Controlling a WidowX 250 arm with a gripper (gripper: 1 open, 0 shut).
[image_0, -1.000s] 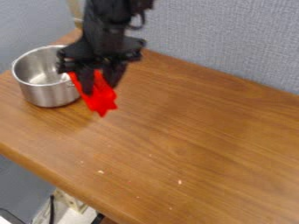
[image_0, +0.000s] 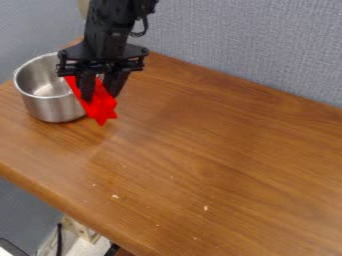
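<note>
My black gripper (image_0: 102, 78) hangs at the upper left, shut on a red object (image_0: 96, 104), perhaps cloth or a soft toy, with a pointed lower end. A silver metal pot (image_0: 47, 100) stands on the wooden table just to the left; the red object overlaps its right side in this view, and whether they touch I cannot tell.
The wooden table (image_0: 214, 170) is bare across the middle and right, apart from small light specks. A pale grey wall rises behind it. The table's left edge drops away at the lower left.
The gripper and red object have moved leftward toward the pot over the last second.
</note>
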